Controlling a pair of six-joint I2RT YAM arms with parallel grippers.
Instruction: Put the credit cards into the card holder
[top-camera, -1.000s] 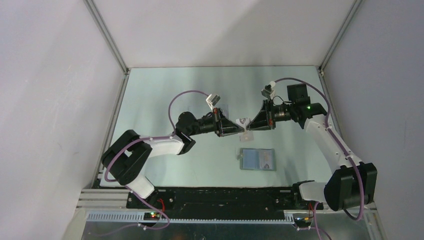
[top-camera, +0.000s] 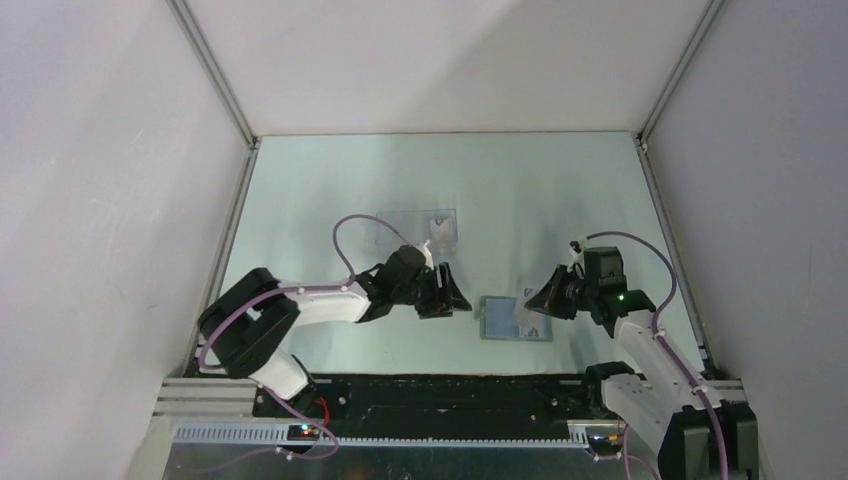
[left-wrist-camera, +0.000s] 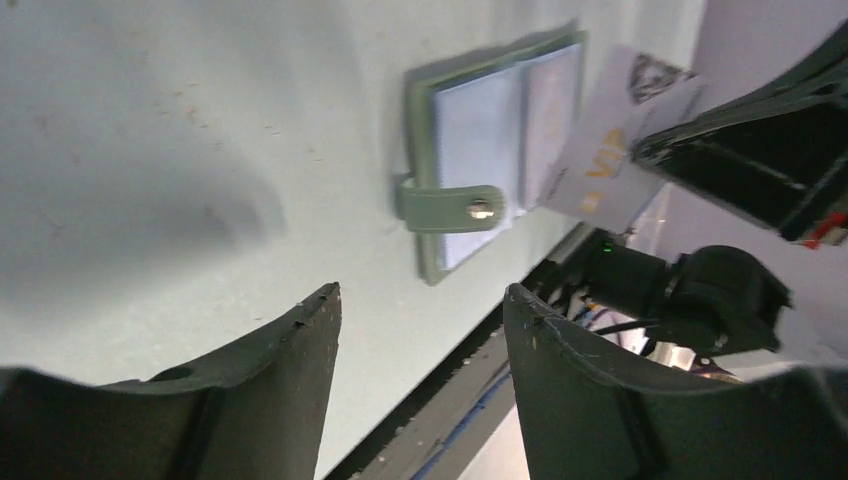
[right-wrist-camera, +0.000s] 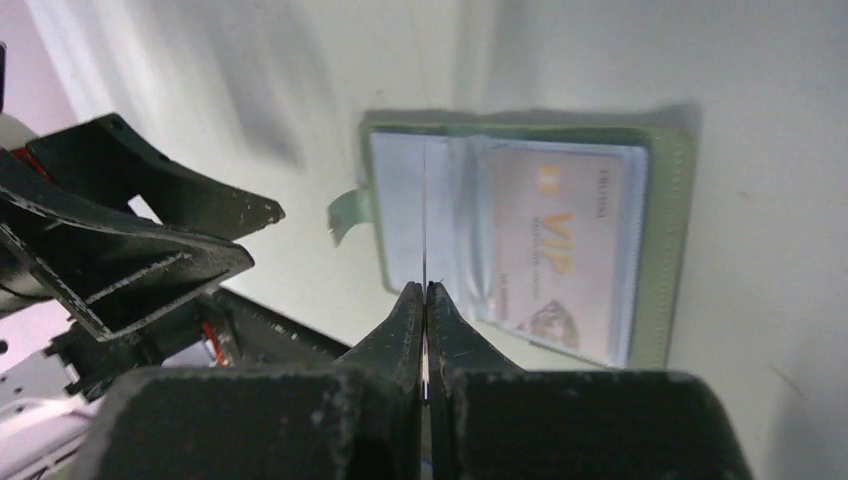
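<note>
The green-edged card holder (top-camera: 501, 318) lies flat on the table, with two clear pockets and a snap strap (left-wrist-camera: 450, 208) at its left side. Its right pocket holds a VIP card (right-wrist-camera: 565, 250); the left pocket looks empty. Pinched in my right gripper, a second VIP card hangs above the holder and appears edge-on as a thin line in the right wrist view. To the left of the holder, my left gripper stands open with nothing between its fingers.
A clear tray (top-camera: 400, 217) with another card (top-camera: 441, 231) sits behind the left arm. Both arms are close to the holder, one on each side. The back of the table (top-camera: 540, 180) is bare.
A second ago both grippers met at the card behind the holder. Over the last second the left gripper has moved away from the card, and the right has brought the card toward the front, over the holder.
</note>
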